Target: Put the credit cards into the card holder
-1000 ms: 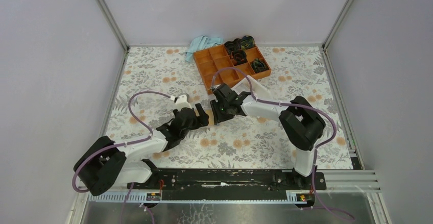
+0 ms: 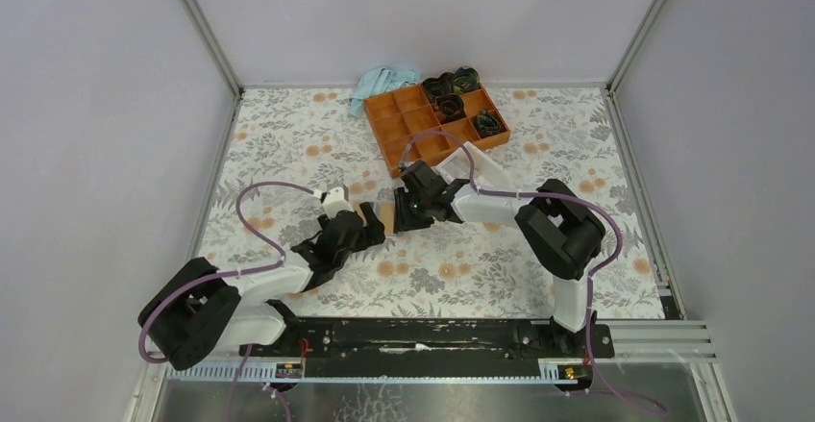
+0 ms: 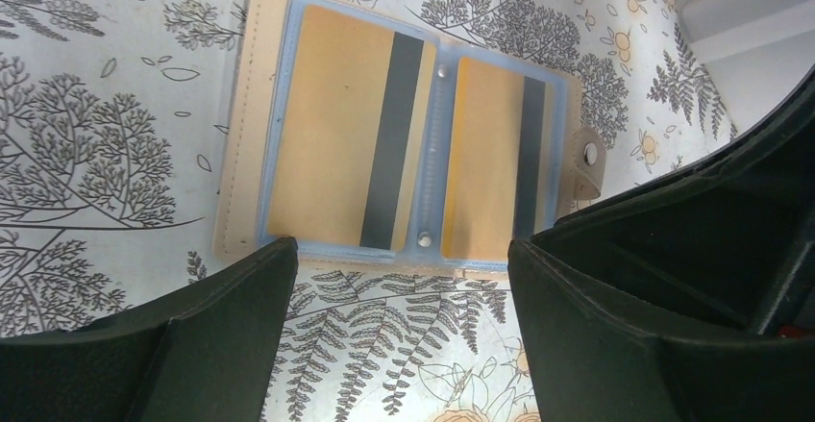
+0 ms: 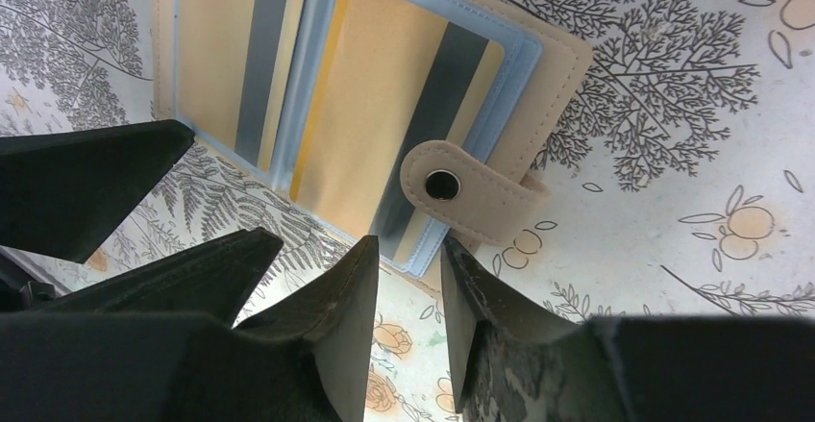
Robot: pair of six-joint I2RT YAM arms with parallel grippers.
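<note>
The card holder lies open and flat on the cloth, tan outside with pale blue edging [image 3: 436, 143]. One gold card with a dark stripe [image 3: 336, 124] sits in its left half and another gold card [image 3: 486, 153] in the right half. On the right side is a strap with a snap [image 4: 461, 191]. My left gripper is open at the holder's near edge, nothing between its fingers. My right gripper is part open by the near right corner, beside the strap; its narrow gap holds nothing that I can make out.
An orange-brown compartment box [image 2: 392, 132] stands at the back with dark coiled items in it. Beside it are a light blue cloth [image 2: 382, 81] and a white object [image 2: 481, 164] partly behind the right arm. Both grippers are close together.
My left gripper has drawn back slightly to the left. My right gripper has shifted slightly left too, and more of the gold holder area shows differently between them.
</note>
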